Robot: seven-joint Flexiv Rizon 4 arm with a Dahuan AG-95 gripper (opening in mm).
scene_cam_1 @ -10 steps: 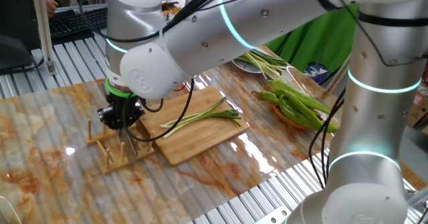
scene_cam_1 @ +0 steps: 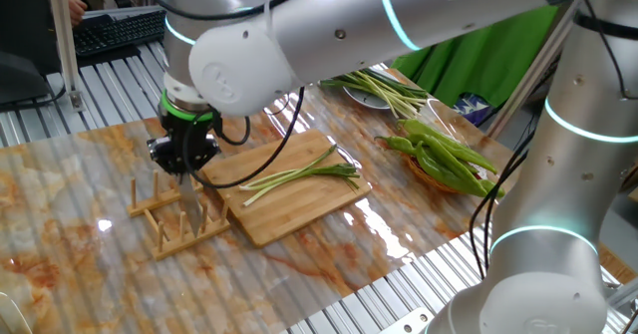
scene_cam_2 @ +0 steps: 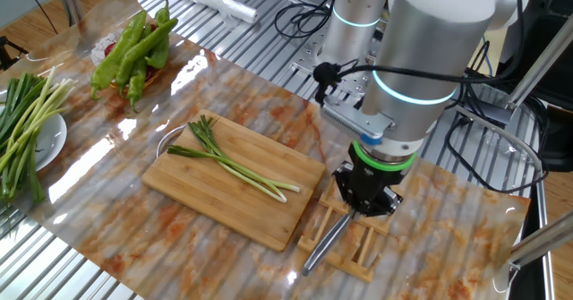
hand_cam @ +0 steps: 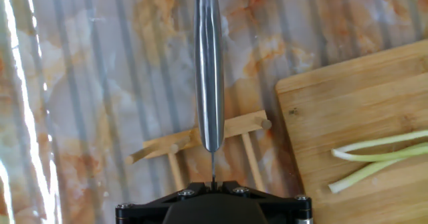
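Observation:
A knife with a smooth steel handle (hand_cam: 210, 70) is held in my gripper. The handle points away from the fingers, and only a thin edge-on strip of metal shows where it enters them. In exterior view 2 the handle (scene_cam_2: 328, 244) slants down and left from the gripper (scene_cam_2: 360, 206). Under the gripper is a wooden peg rack (scene_cam_1: 189, 236) standing on the table, partly hidden by the arm and knife in exterior view 2. Whether the blade is clear of the rack's pegs I cannot tell.
Right beside the rack lies a cutting board (scene_cam_2: 215, 206) with green onions (scene_cam_2: 235, 167) on it. Farther off are green peppers (scene_cam_2: 134, 54) in a basket and more onions (scene_cam_2: 27, 125) on a plate (scene_cam_2: 52, 139). Bare tabletop (scene_cam_1: 70, 214) lies left of the rack.
My gripper has risen a little above the rack, carrying the knife up with it. The rack, board and vegetables have stayed in place.

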